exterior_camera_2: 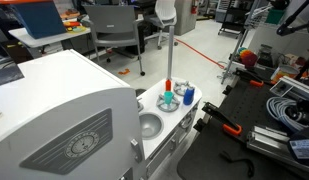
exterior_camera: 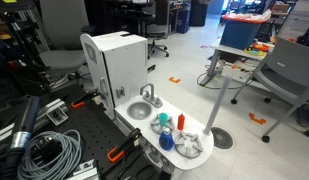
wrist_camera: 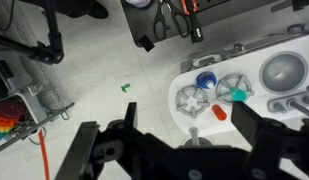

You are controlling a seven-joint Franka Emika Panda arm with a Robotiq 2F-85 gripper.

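On the white toy kitchen counter (exterior_camera: 132,110) stand a blue item (exterior_camera: 166,139), a teal cup (exterior_camera: 163,120) and a slim red item (exterior_camera: 181,121), all close to the grey burners (exterior_camera: 188,145). From above, in the wrist view, the blue item (wrist_camera: 206,80) sits at the left burner, the teal cup (wrist_camera: 238,95) at the other, and the red item (wrist_camera: 219,112) lies or stands just below them. My gripper is open, its two dark fingers (wrist_camera: 116,120) wide apart with floor, a burner, the red item and the grey post visible between them.
A sink basin (exterior_camera: 141,110) with a faucet (exterior_camera: 148,91) lies beside the burners, near a white cabinet (exterior_camera: 119,60). A thin grey post (exterior_camera: 216,104) rises at the counter's end. Cables (exterior_camera: 52,155) and red-handled clamps (exterior_camera: 123,149) occupy the dark table.
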